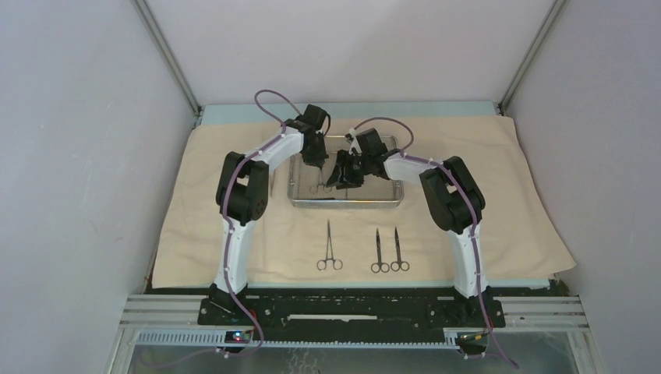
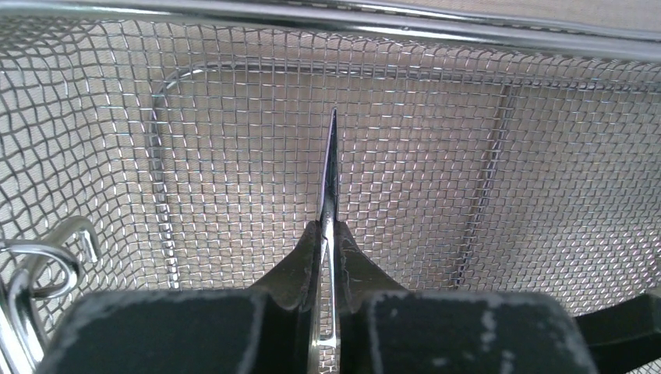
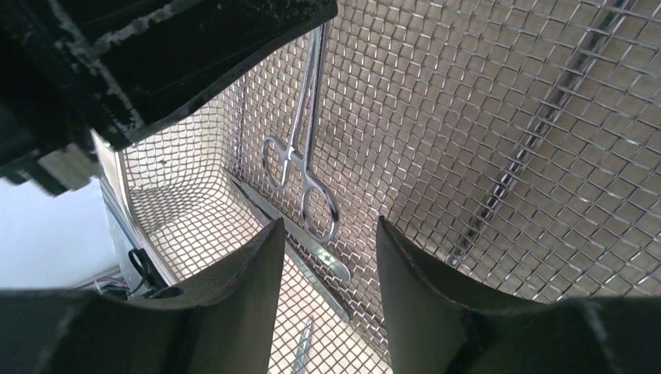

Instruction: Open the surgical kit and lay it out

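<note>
The wire-mesh instrument tray (image 1: 347,204) stands in the middle of the cloth. Inside lies a ring-handled forceps, its slim tip pointing away from me in the left wrist view. My left gripper is down over it, with the narrow fingers close on either side of the shaft; whether they grip it cannot be told. Near the forceps' ring handles, my right gripper stands open, its fingers well apart and nothing held. Two flat metal handles (image 3: 312,269) lie in the tray just beyond those rings.
In front of the tray, another ring-handled forceps (image 1: 329,248) and two pairs of scissors (image 1: 379,253) lie on the beige cloth (image 1: 468,257). Bent metal rings (image 2: 47,273) show at the tray's left side. Both arms are close together above the tray.
</note>
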